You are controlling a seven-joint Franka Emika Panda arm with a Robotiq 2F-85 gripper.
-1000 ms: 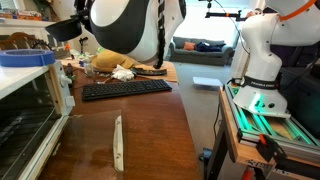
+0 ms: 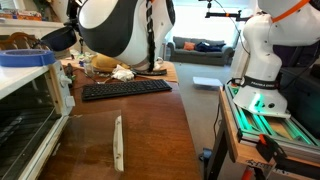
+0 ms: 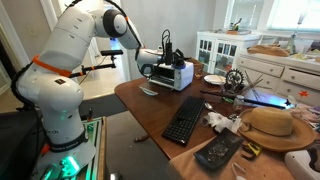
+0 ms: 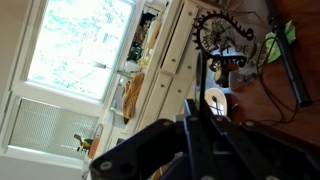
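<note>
A black vessel-like object (image 2: 60, 39), perhaps a small pot, hangs at the upper left in exterior view 1, tilted. My gripper (image 3: 166, 43) is shut on it, with the fingers themselves small and dark. Below the object is a roll of blue tape (image 2: 26, 58) on top of the white toaster oven (image 3: 171, 76). Exterior view 2 shows the black object (image 3: 180, 57) just over the oven's top; whether it touches the blue tape I cannot tell. Dark shapes fill the lower middle of the wrist view, and the held part is hard to make out.
A black keyboard (image 2: 127, 89) lies on the brown table (image 2: 160, 130). In exterior view 2, a straw hat (image 3: 270, 122), a dark flat box (image 3: 218, 150) and a white cloth (image 3: 222, 122) crowd the right side. The table's front stretch is mostly clear.
The black object has come down closer to the blue tape. My arm has shifted slightly and lowered with it, still shut on the object.
</note>
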